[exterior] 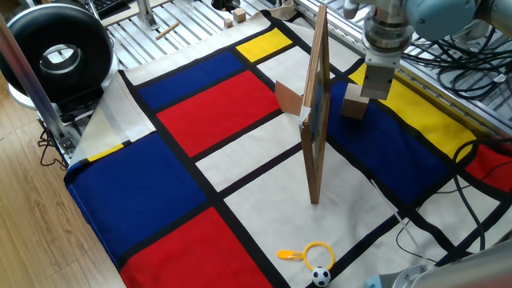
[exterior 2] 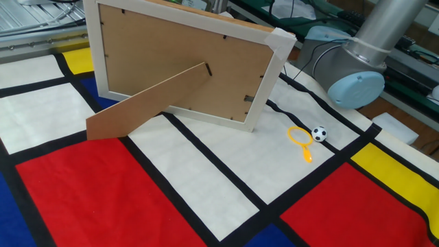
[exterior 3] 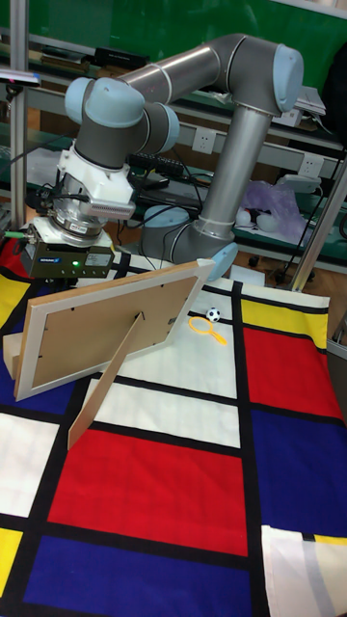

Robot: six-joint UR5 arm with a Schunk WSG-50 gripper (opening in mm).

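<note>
A picture frame (exterior: 317, 120) stands upright on the patterned cloth, propped by its brown back leg (exterior 2: 147, 103). In exterior view 2 its brown backing (exterior 2: 178, 58) faces the camera. On the frame's other side, a light wooden block (exterior: 354, 102) rests on the cloth; its edge (exterior 3: 13, 356) peeks out at the left in exterior view 3. My gripper (exterior: 374, 90) points down close beside that block, on the same side of the frame. Whether they touch is unclear. The frame hides the fingers in exterior view 3, and their opening does not show in exterior view 1.
A yellow magnifier-like ring with a handle (exterior: 307, 255) lies by a small football (exterior: 321, 277), near the arm's base. Small wooden blocks (exterior: 239, 15) sit far off on the slatted table. Black cables (exterior: 468, 68) run behind the arm. Cloth on the leg's side is clear.
</note>
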